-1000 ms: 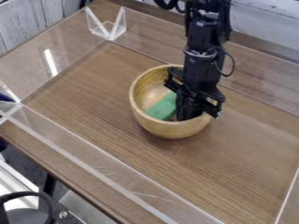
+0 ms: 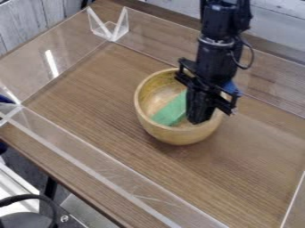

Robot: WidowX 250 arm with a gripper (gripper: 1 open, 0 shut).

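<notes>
A wooden bowl (image 2: 163, 132) holds a green object (image 2: 174, 107) on its left side. The black arm comes down from the top, and its gripper (image 2: 201, 109) hangs over the right part of the bowl. Its fingertips are dark and partly hide what lies beneath, with nothing clearly visible held in it. A small blue item shows behind the arm, to the right of the bowl.
The wooden table (image 2: 84, 116) is mostly clear around the bowl. A clear plastic piece (image 2: 110, 25) is at the back left. Black cables lie at the lower left, off the table's edge.
The gripper has risen slightly and moved right, uncovering more of the bowl and the blue item behind the arm.
</notes>
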